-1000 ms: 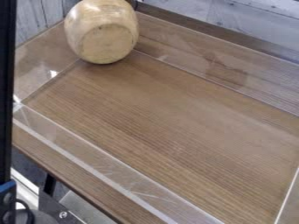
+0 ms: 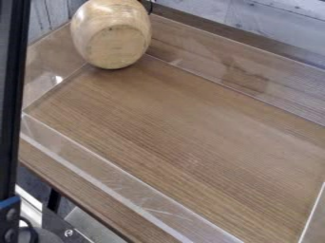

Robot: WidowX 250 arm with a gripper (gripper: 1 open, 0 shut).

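A rounded, pale wooden pot-like object (image 2: 110,34) sits in the back left corner of a clear-walled tray (image 2: 127,190) with a wood-grain floor. At the left edge of the view is a dark vertical bar, with dark machine parts at the bottom left. I cannot make out the gripper's fingers or anything held.
The middle and right of the tray floor (image 2: 191,142) are bare. Clear low walls run along the front left, back and right. A light grey plank surface lies beyond the table.
The dark bar at the left edge has shifted slightly to the right. The wooden object has not moved.
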